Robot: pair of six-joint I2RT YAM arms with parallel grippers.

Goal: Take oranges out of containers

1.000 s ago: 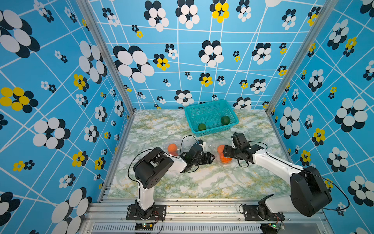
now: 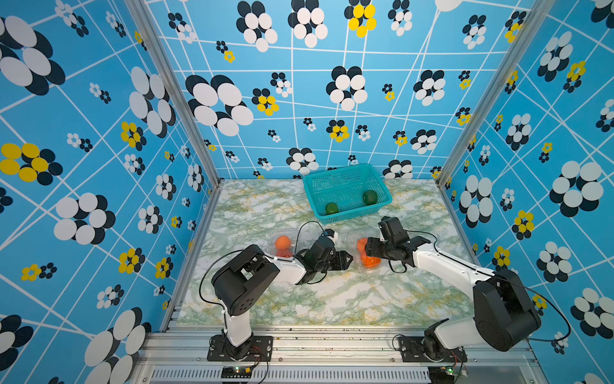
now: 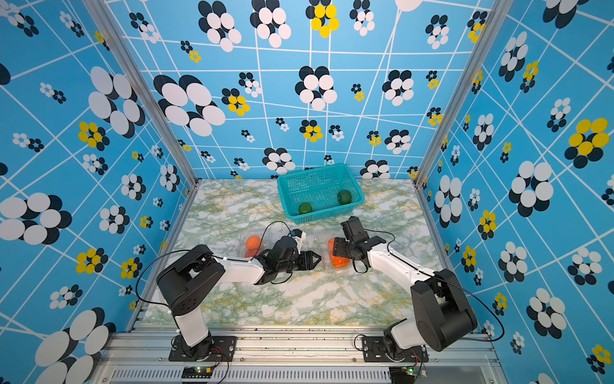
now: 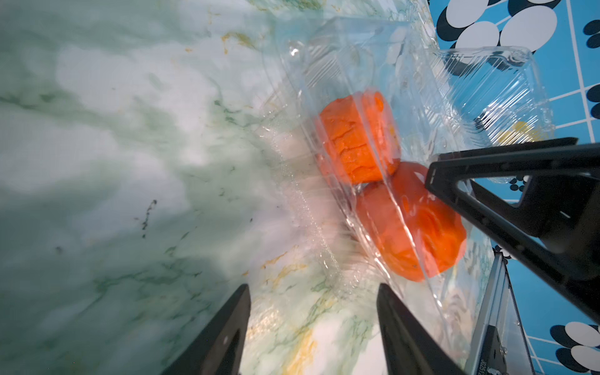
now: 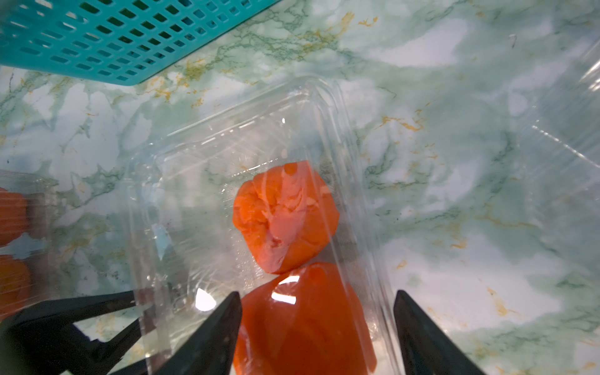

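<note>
Two oranges, one crinkled [image 5: 285,215] and one larger and glossy [image 5: 306,325], lie in a clear plastic container [image 5: 340,118] between the arms. My right gripper is open over this container, its fingers either side of the glossy orange in the right wrist view; contact cannot be told. My left gripper stands open low beside the container's near wall, nothing between its fingers. A second clear container holds more oranges [image 3: 253,243], partly hidden behind my left arm.
A teal basket [image 2: 346,216] with two dark green fruits [image 2: 369,197] stands at the back. A clear plastic piece [image 5: 572,162] lies at the right of the right wrist view. The table's front strip [image 2: 358,307] is clear.
My left arm's elbow has swung left, while its gripper has barely shifted. The right arm has moved very slightly. The oranges have stayed in place.
</note>
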